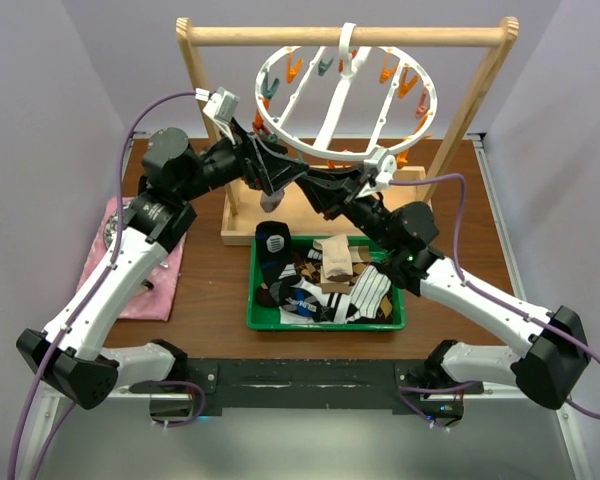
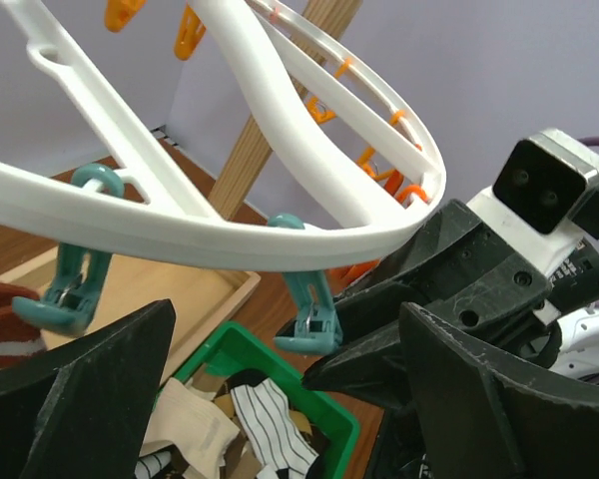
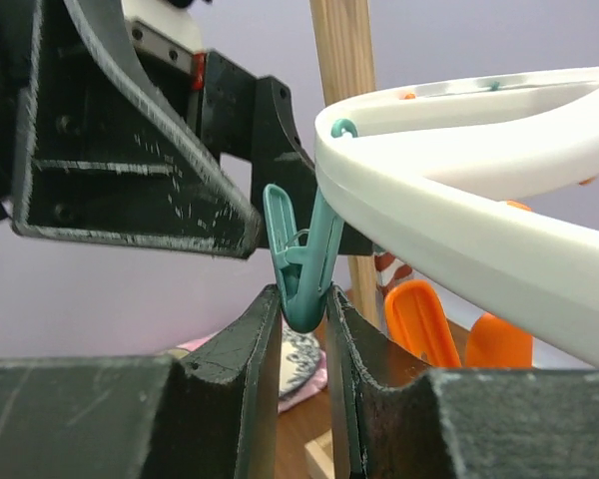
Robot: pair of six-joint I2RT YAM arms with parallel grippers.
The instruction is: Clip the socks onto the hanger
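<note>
The white round hanger (image 1: 332,152) with coloured clips hangs from the wooden frame. My left gripper (image 1: 282,172) is open at its front rim; in the left wrist view a teal clip (image 2: 311,324) hangs between its fingers, its lower end held by my right gripper. My right gripper (image 1: 318,185) is shut on a teal clip (image 3: 304,289), holding its lower end. Below the left gripper hangs a greyish sock (image 1: 272,200), mostly hidden; another teal clip (image 2: 68,304) is at the left.
A green bin (image 1: 327,325) of socks sits below. A pink cloth (image 1: 150,300) with a round object lies at left. The wooden frame's post (image 1: 458,120) stands at right.
</note>
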